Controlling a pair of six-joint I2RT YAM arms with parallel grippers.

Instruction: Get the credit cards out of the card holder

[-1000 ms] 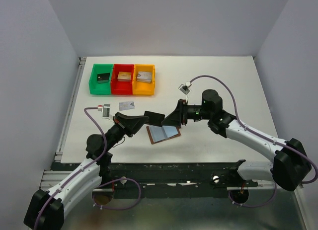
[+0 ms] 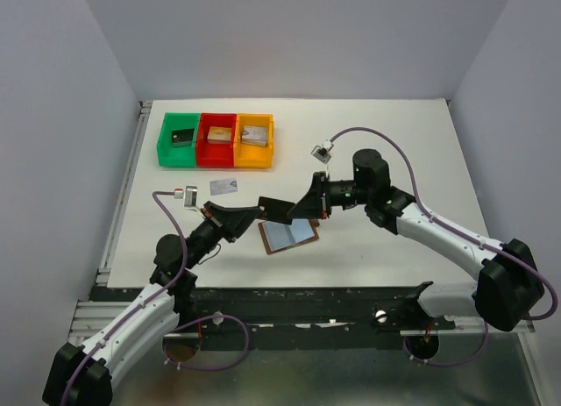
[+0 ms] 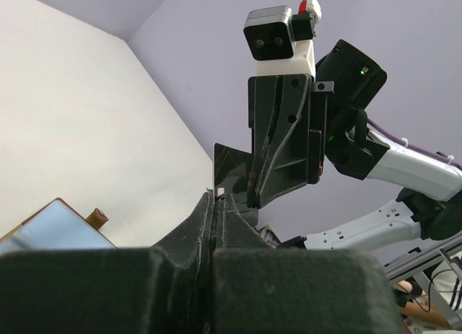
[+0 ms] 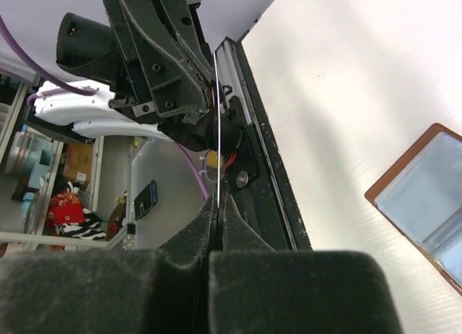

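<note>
A thin dark card hangs between my two grippers above the brown card holder, which lies open on the table with its pale blue inside up. My left gripper is shut, its tips on one end of the card beside a small pale square. Edge-on in the right wrist view, the card runs to my right gripper, which is also shut. Whether the right tips pinch it, I cannot tell. A silver card lies flat on the table.
At the back left, a green bin holds a black card, a red bin gold ones and a yellow bin silver ones. Right of the bins, the white table is clear.
Both grippers and the dark card between them have shifted slightly to the right. The right gripper has shifted slightly. Card holder and bins are unmoved.
</note>
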